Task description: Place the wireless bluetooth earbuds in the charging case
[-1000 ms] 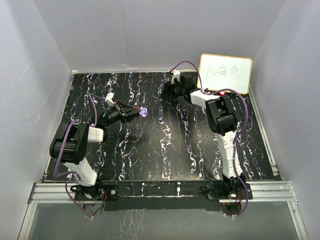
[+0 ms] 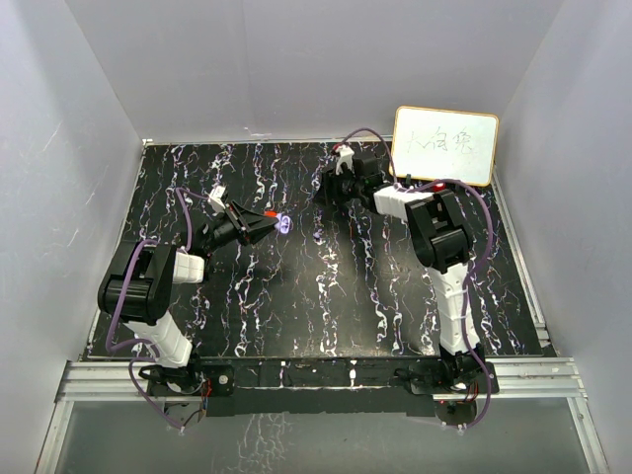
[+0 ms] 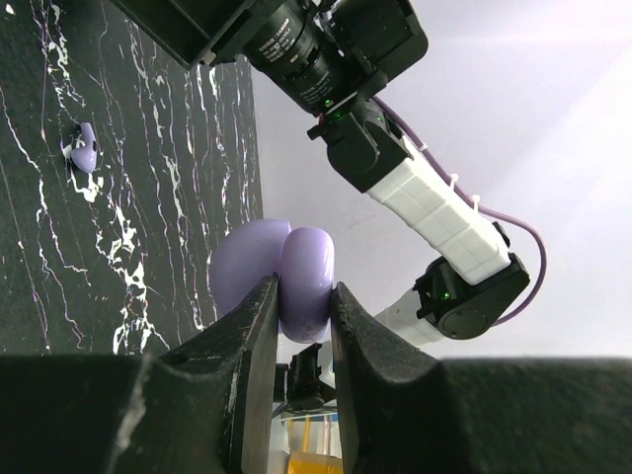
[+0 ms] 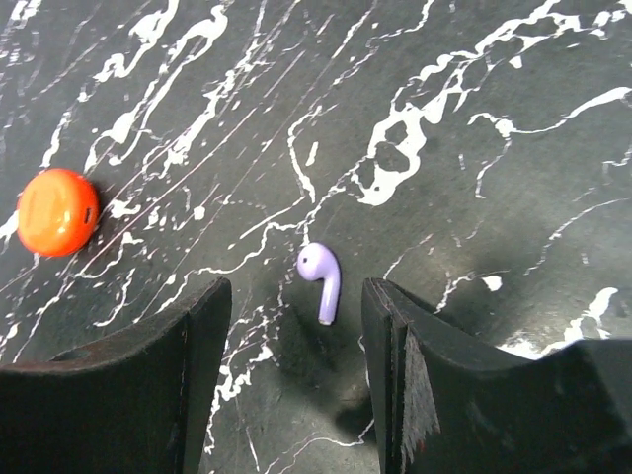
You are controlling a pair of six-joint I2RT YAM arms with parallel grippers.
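Observation:
The light purple charging case (image 3: 306, 281) is pinched between the fingertips of my left gripper, which is shut on it. It has two rounded parts, one tilted away like an open lid (image 3: 247, 265). From the top view the case (image 2: 282, 224) hangs left of the table's middle, its inside too small to make out. A purple earbud (image 4: 321, 281) with a short stem lies on the table, ahead of and between the spread fingers of my right gripper. These fingers are part open, with nothing gripped. The left wrist view also has an earbud (image 3: 84, 148) on the table.
A red-orange rounded object (image 4: 57, 212) sits on the dark marbled table (image 2: 346, 306), left of the earbud. A whiteboard (image 2: 444, 145) leans at the back right. The front of the table is clear.
In the top view my right gripper has shifted slightly toward the front. The left arm and the case have stayed where they were.

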